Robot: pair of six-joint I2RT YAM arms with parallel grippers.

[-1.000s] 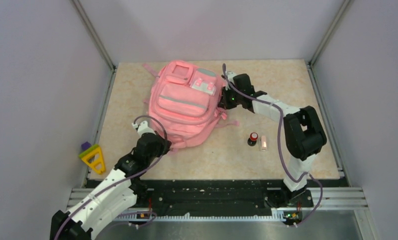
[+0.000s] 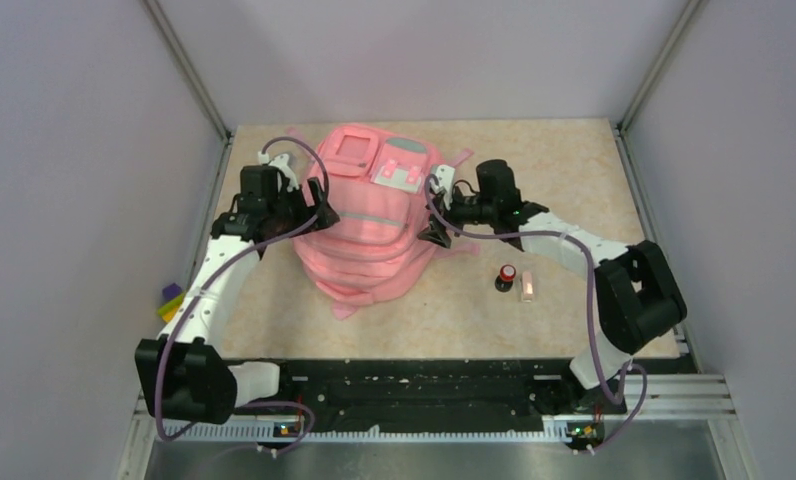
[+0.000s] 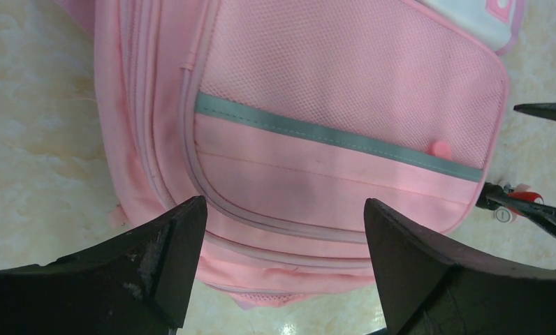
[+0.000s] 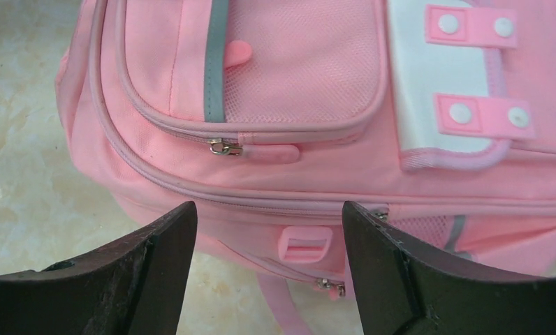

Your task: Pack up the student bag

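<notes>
A pink backpack lies flat on the table, its pocketed front facing up. Above its left side hangs my left gripper, open and empty. Below those fingers, the left wrist view shows a pocket with a grey-green stripe. My right gripper is open over the bag's right side, nothing between its fingers. The right wrist view shows a zipper pull on the front pocket and a long zipper seam along the side. Whether the main compartment is open cannot be made out.
On the right of the table stand a dark bottle with a red cap and a small pale pink item. A yellow and purple thing is partly hidden by the left arm. The front middle of the table is clear.
My left gripper has risen from the bag's lower left edge to above its upper left side. The right gripper has moved left and lower, over the bag.
</notes>
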